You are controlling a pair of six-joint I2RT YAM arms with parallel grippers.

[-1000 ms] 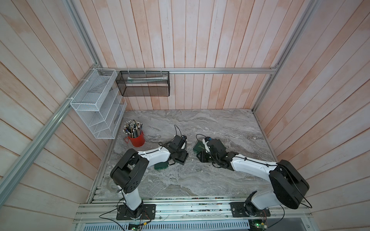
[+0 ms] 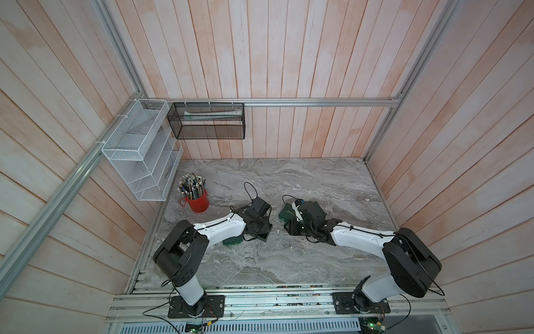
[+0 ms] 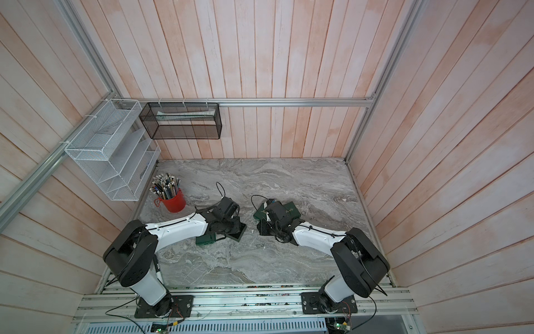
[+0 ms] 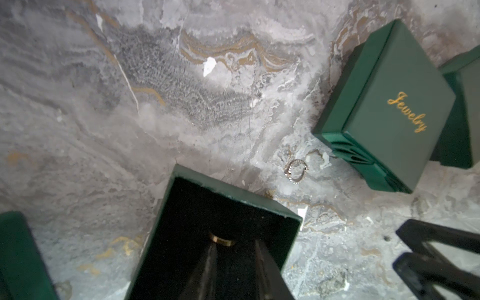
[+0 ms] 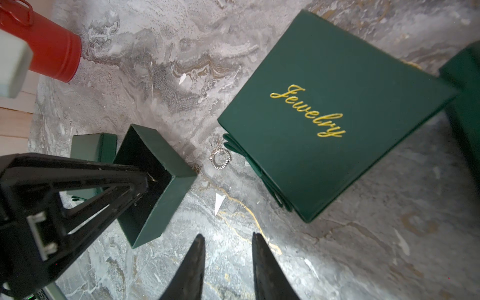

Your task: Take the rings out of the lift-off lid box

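An open dark green box (image 4: 285, 217) lies under my left gripper, whose spread, blurred fingers reach over its interior, below a gold band ring (image 4: 221, 242). A sparkly silver ring (image 5: 220, 167) lies on the marble between that box and a green lid marked "Jewelry" (image 5: 320, 150). My right gripper hangs over bare marble just right of the open box, its fingers apart with nothing between them. In the right wrist view the left gripper's black frame covers part of the open box.
A green piece (image 5: 82, 147) lies left of the open box, another (image 5: 460, 120) beside the lid. A red mug of brushes (image 2: 198, 203) stands back left. Wire baskets hang on the walls. The back and right of the marble are otherwise clear.
The left arm has shifted slightly, its gripper ending a little further right and its elbow further left. The right arm's elbow has moved slightly left since a second ago.
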